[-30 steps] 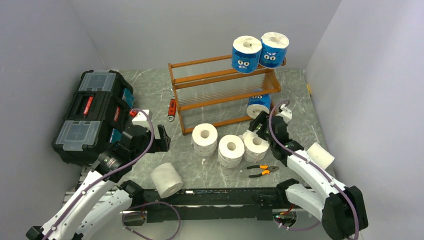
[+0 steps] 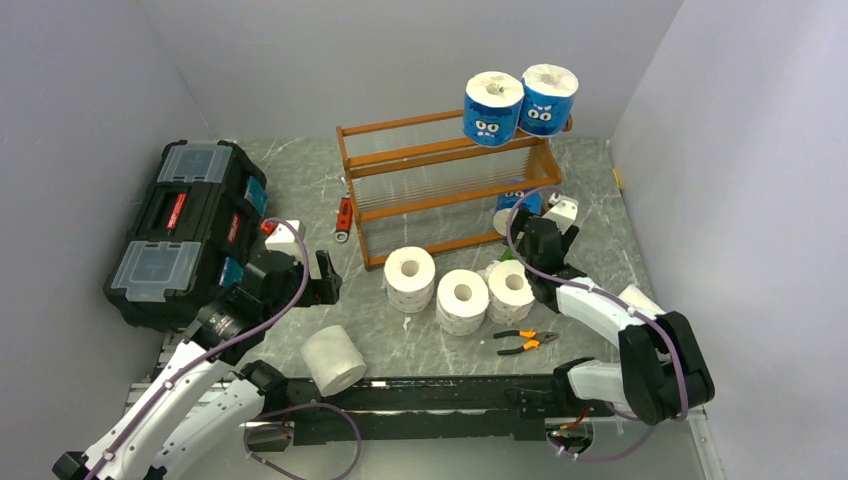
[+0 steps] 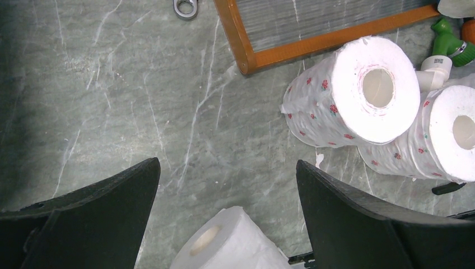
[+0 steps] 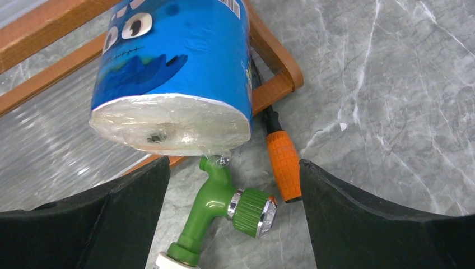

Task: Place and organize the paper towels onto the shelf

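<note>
Two blue-wrapped rolls (image 2: 493, 110) stand on top of the wooden shelf (image 2: 400, 160) at its right end. A third blue roll (image 4: 173, 50) lies in the lower level at the right end. Facing it, my right gripper holds its fingers apart, nothing between them, with the roll just ahead. Three white rolls, one of them the nearest-left roll (image 2: 410, 278), stand upright in front of the shelf. Another white roll (image 2: 333, 360) lies tipped at the front edge. My left gripper is open and empty over bare table, left of the upright rolls.
A green tap (image 4: 218, 207) and an orange-handled tool (image 4: 283, 162) lie by the shelf's right front corner. Pliers (image 2: 526, 341) rest before the upright rolls. A black toolbox (image 2: 190, 235) fills the left side; a red tool (image 2: 343, 219) lies by the shelf. A white roll (image 2: 637, 298) is partly hidden at right.
My right arm has moved left and slightly toward the shelf, its gripper turning toward the lower blue roll. The left arm and the rolls have stayed put.
</note>
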